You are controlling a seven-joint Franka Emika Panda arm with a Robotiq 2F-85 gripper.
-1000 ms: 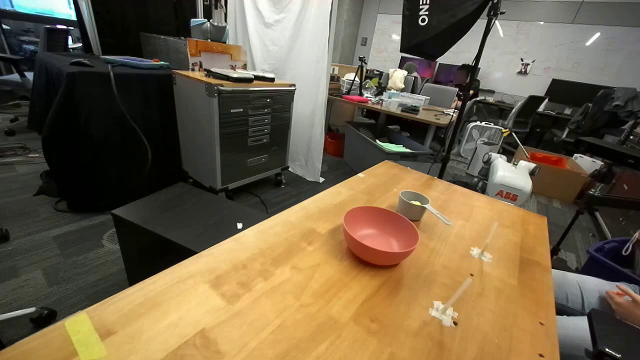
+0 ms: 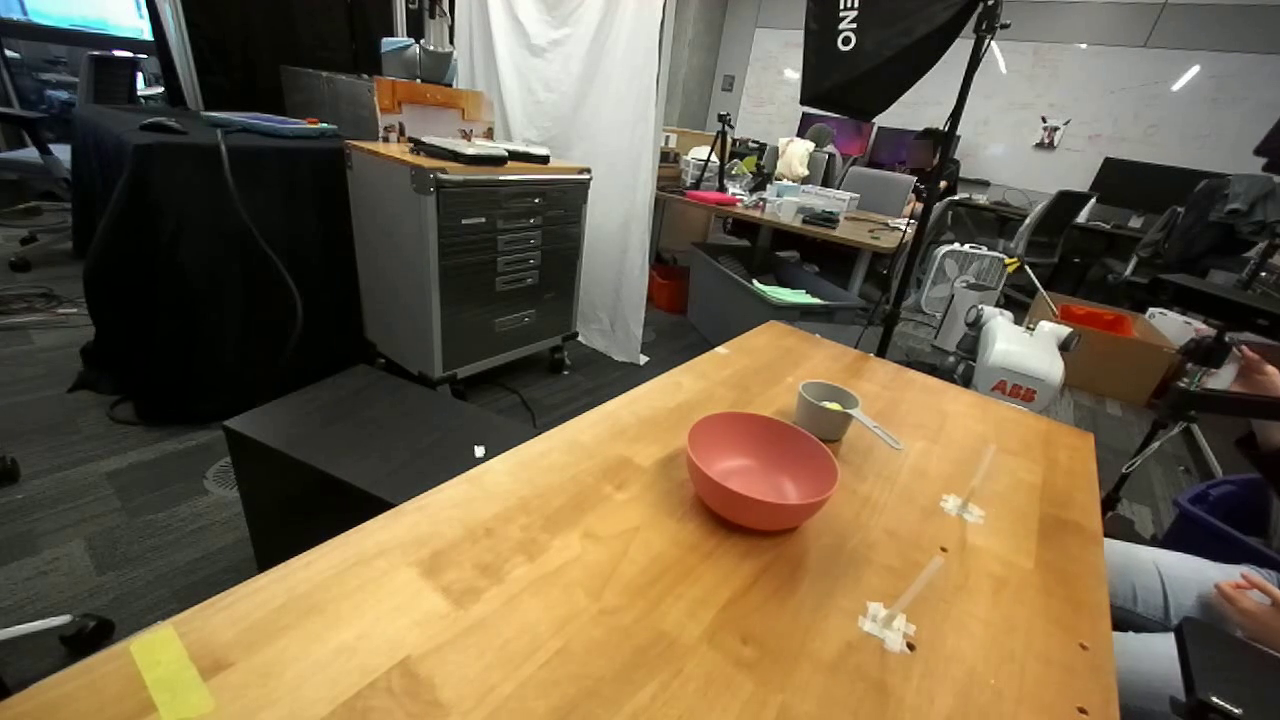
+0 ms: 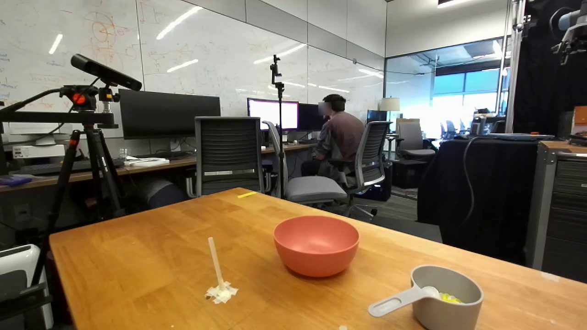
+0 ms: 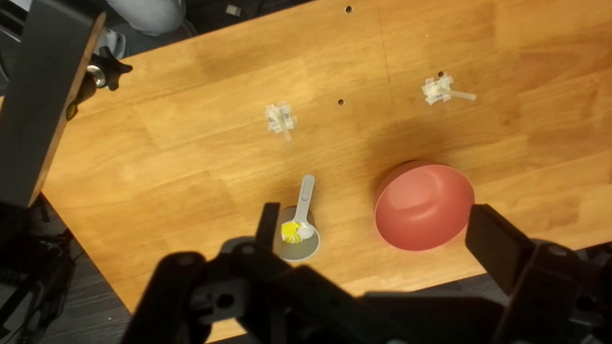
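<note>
A red bowl sits upright and empty on the wooden table, also visible as the bowl in exterior view 2. Beside it stands a grey cup with small yellow and white pieces inside. The cup has its own light grey handle, sticking out from the rim. In the wrist view my gripper is open, its dark fingers wide apart with nothing held between them. The cup shows near the left finger, the bowl near the right one. Only the tip of my gripper shows in exterior view 1, at the upper right edge.
Two thin clear sticks stand on the table, each in a taped base. Yellow tape marks a table corner. A person sits by the right edge. Much of the tabletop is bare.
The bowl and cup have not moved. At the right edge of exterior view 1, the person's hands have shifted, and one now shows near the tripod.
</note>
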